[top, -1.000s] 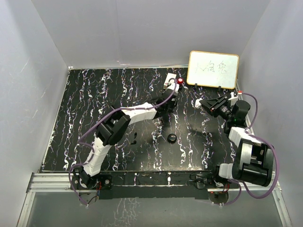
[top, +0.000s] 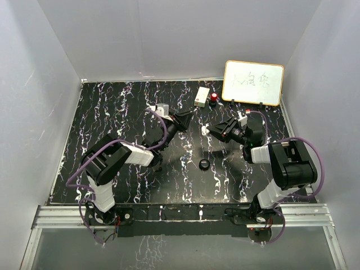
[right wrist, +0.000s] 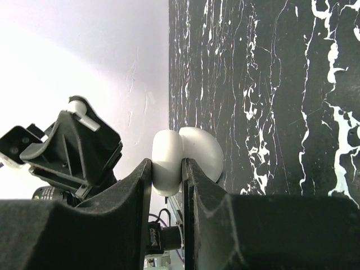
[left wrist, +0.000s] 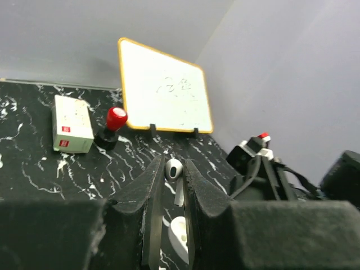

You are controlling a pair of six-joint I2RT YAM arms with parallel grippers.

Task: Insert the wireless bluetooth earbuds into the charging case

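My left gripper (top: 187,119) is shut on a small white earbud (left wrist: 174,169), which stands up between its fingertips in the left wrist view. My right gripper (top: 212,129) is shut on the white charging case (top: 205,130); in the right wrist view the case shows as a rounded body (right wrist: 167,160) at the fingertips with a wider white part (right wrist: 203,153) behind, apparently the lid. The two grippers face each other above the middle of the table, a short gap apart, the right one lower in the top view.
A white box (top: 201,97), a red-capped item (top: 214,98) and a whiteboard (top: 252,83) stand at the back. A black round object (top: 204,164) lies in the front middle, a small dark piece near the left arm. The left side of the table is mostly clear.
My left gripper has pulled back leftward from near the white box and turned toward the right one. My right gripper has moved left with the case, toward the middle.
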